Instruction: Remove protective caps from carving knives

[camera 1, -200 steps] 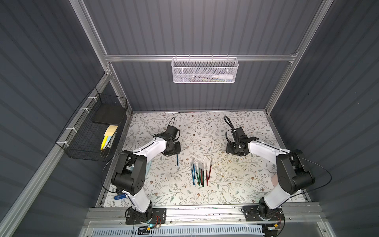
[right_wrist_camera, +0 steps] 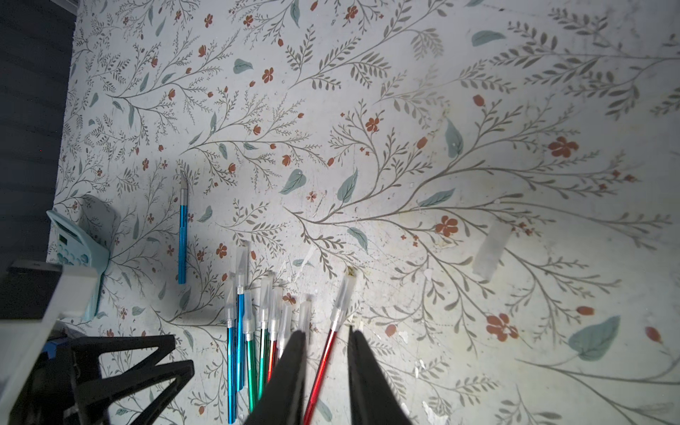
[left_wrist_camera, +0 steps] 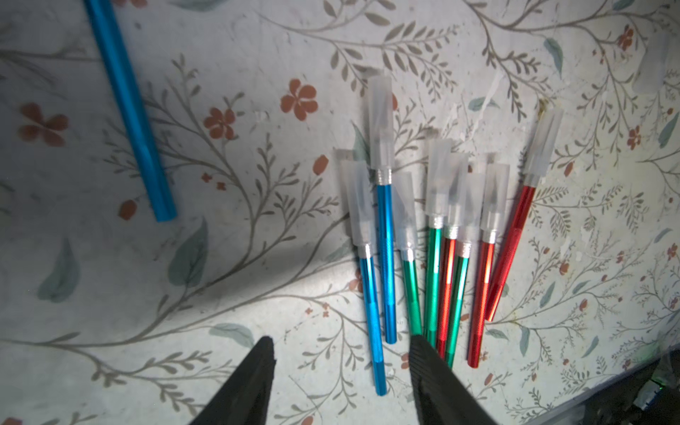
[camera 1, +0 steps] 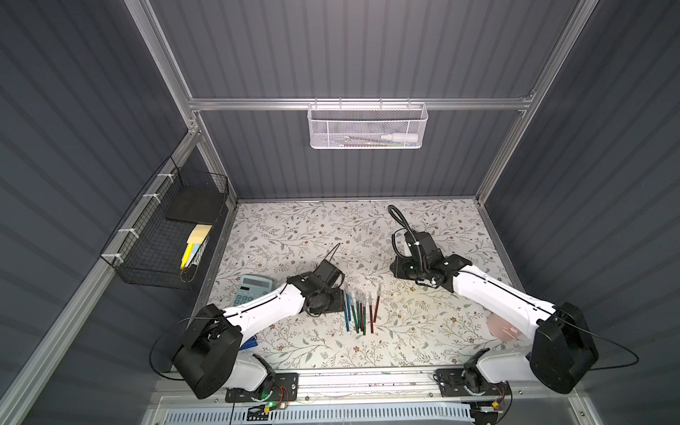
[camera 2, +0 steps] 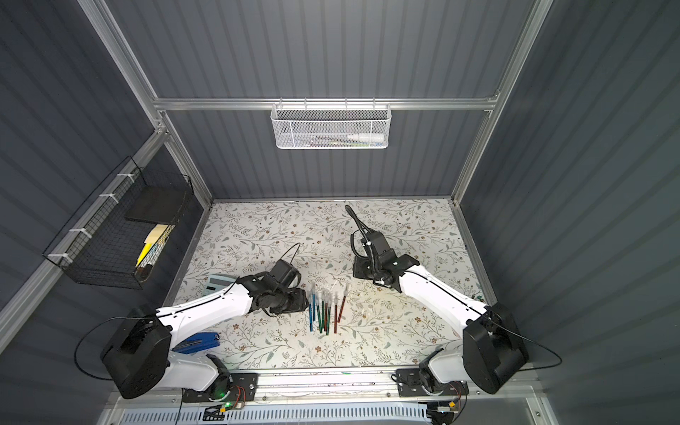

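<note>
Several capped knives with blue, green and red handles lie side by side, their translucent caps pointing away. In the left wrist view a blue knife [left_wrist_camera: 373, 318] is leftmost in the row, and a red knife [left_wrist_camera: 510, 248] angles off at the right. My left gripper stands open over the table by the blue handles, nothing between its fingers. One blue knife [right_wrist_camera: 182, 233] lies apart with its blade end bare. A loose translucent cap [right_wrist_camera: 492, 249] rests on the cloth. My right gripper hovers back right of the row; its fingers are close together, and no held thing shows clearly.
At the left are a calculator [camera 1: 253, 287] and a blue object [camera 2: 196, 343]. A pink round object [camera 1: 501, 326] sits near the right arm's base. A wire basket [camera 1: 170, 226] hangs at left, a white mesh basket [camera 1: 367, 126] at the back. The table's back is otherwise clear.
My left gripper has come forward and right, from beside the separate blue knife to the left end of the row. My right gripper has shifted slightly left. The row looks unmoved.
</note>
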